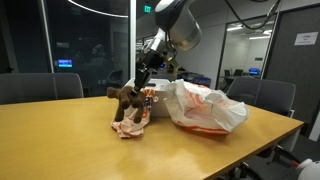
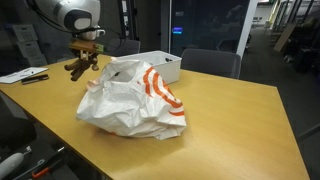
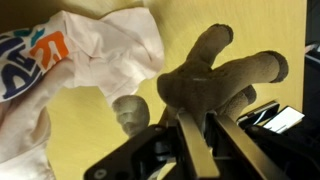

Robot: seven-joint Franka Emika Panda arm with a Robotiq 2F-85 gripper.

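Note:
A brown plush toy (image 1: pixel 127 102) hangs from my gripper (image 1: pixel 141 86), its dark-tipped limbs dangling over the table. In the wrist view the plush toy (image 3: pixel 205 80) fills the space beyond the fingers, and my gripper is shut on it. Below and beside it lies a pale pink cloth (image 1: pixel 131 128) on the table; coloured print shows on the cloth (image 3: pixel 95 50) from above. The second exterior view has the plush toy (image 2: pixel 82 67) at the far left, beyond the large white bag. Exactly which part is pinched is hard to see.
A large crumpled white bag with orange stripes (image 2: pixel 135 100) stands beside the arm. Behind it is a white box (image 2: pixel 158 66). A phone-like item (image 3: pixel 283 120) lies on the table near the toy. The table's left half (image 1: pixel 60 145) is clear.

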